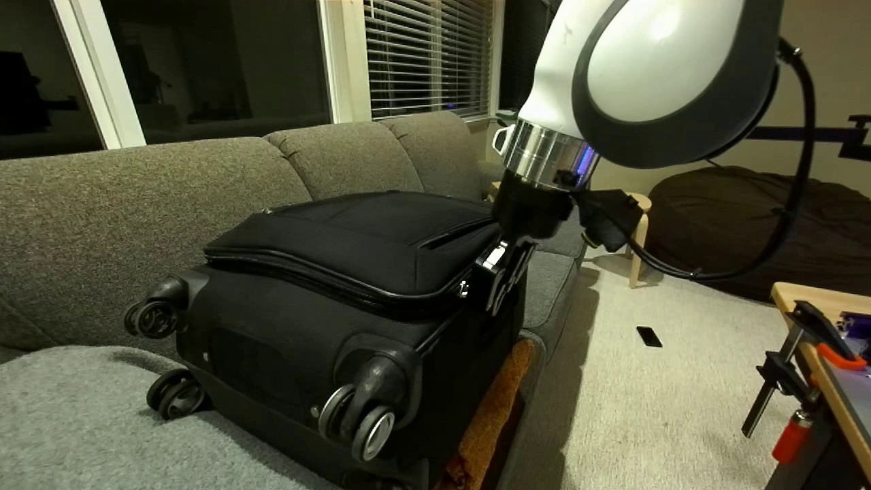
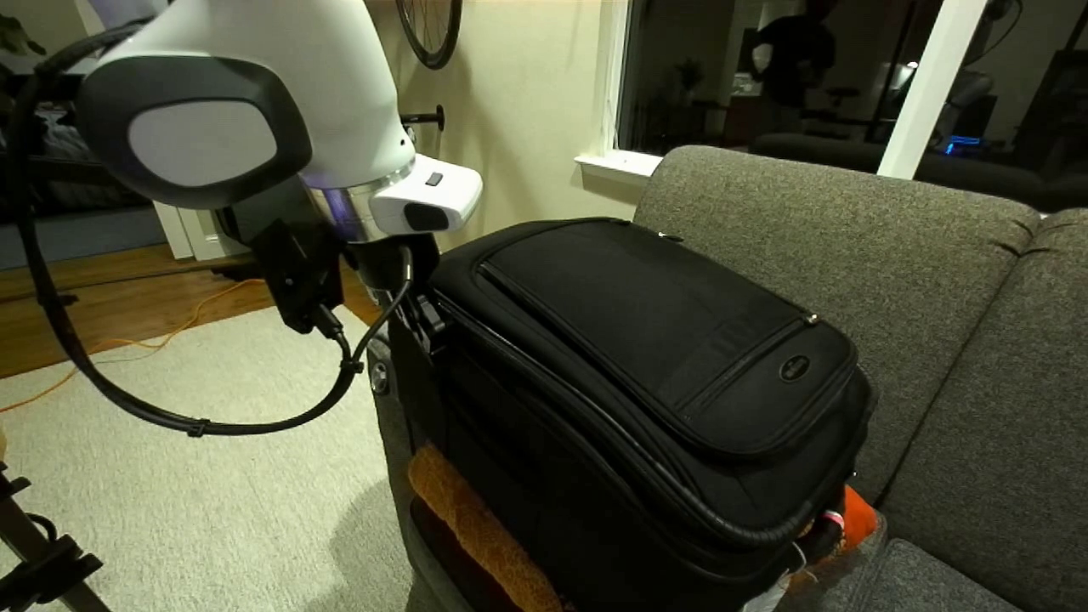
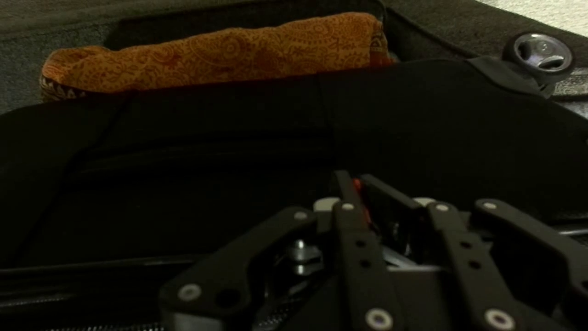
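A black soft-sided suitcase point(image 1: 351, 237) lies on the couch, its wheels facing the first exterior camera. My gripper point(image 1: 495, 307) points down along the suitcase's side, by the zipper edge. In the wrist view the two fingers of the gripper are close together, and a thin sliver of a red piece point(image 3: 358, 186) shows between them. Most of that piece is hidden, so what it belongs to cannot be made out. From the other side, the gripper point(image 2: 426, 331) is partly dark against the suitcase point(image 2: 653, 337).
An orange patterned cloth point(image 3: 231, 55) lies beside the suitcase on the couch. The couch back point(image 1: 147, 204) rises behind. A table point(image 1: 833, 327) with clamps stands at the right, and a phone-like black object point(image 1: 649, 336) lies on otherwise open carpet.
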